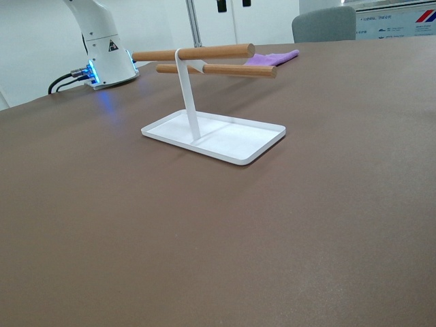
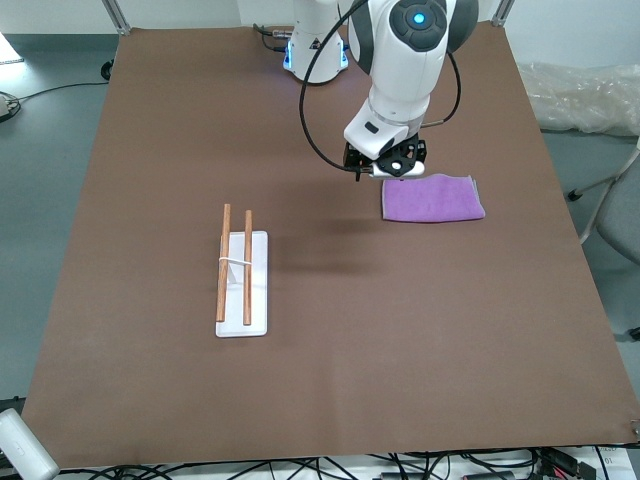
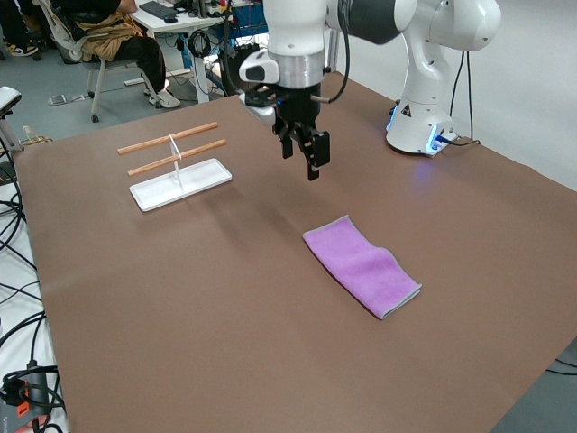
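Note:
A white rack with two wooden bars (image 2: 247,285) stands on the brown table; in the top view it shows as a white tray (image 1: 238,139) with a post holding the horizontal bars. A purple cloth (image 2: 432,199) (image 3: 361,266) lies flat to its right in the left view. The gripper (image 3: 313,167) hangs above the table between rack and cloth, higher up toward the arm's base; in the left view it is mostly hidden under the white arm. It is open.
The brown table (image 2: 350,370) is otherwise bare, with wide free room in its front half. The arm's base (image 3: 416,126) stands at the back edge. Cables lie off the table's edges, and a chair stands beside it.

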